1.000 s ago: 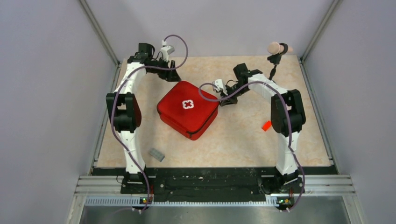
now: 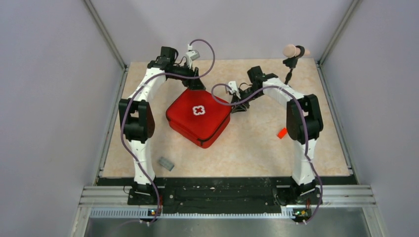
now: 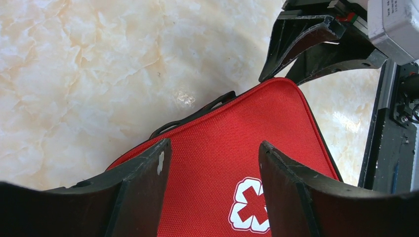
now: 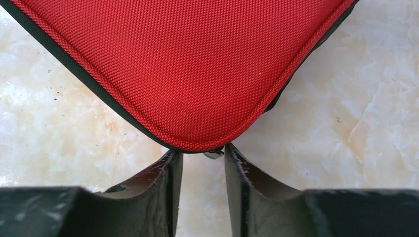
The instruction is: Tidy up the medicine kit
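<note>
The closed red medicine kit (image 2: pixel 197 118), with a white cross emblem on its lid, sits tilted at an angle on the table. My left gripper (image 2: pixel 196 85) is over its far corner; in the left wrist view its fingers (image 3: pixel 160 168) stand wide apart above the red lid, with nothing gripped. At the kit's right corner is my right gripper (image 2: pixel 239 106). Its fingers (image 4: pixel 170 182) are parted by a narrower gap, close under that corner. A small metal zipper pull (image 4: pixel 213 154) shows between the right fingertips, without visible contact on both sides. A black handle strap (image 3: pixel 197 116) runs along one kit side.
A small grey box (image 2: pixel 166 163) lies at the front left and a small orange-red box (image 2: pixel 282 133) lies to the right. A dark stand with a pinkish round top (image 2: pixel 291 51) rises at the back right. Bare table surrounds the kit's front.
Over the last second my left gripper moved right, from beside the kit's far corner to over it. The right gripper shifted only slightly at its corner. The kit has stayed put.
</note>
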